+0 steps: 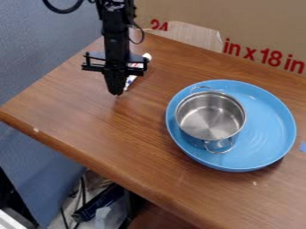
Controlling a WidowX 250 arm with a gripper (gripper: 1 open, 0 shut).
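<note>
My black gripper (116, 88) is low over the wooden table at the upper left, its fingertips close together; whether anything is between them is too small to tell. Just behind it lies a white object (138, 67), partly hidden by the gripper. To the right, a steel pot (209, 116) stands on a round blue plate (266, 146).
The left and front of the wooden table (107, 134) are otherwise clear. A cardboard box (263, 31) with red printing stands behind the table, beside a pale object at the back. Cables and clutter lie below the table's left edge.
</note>
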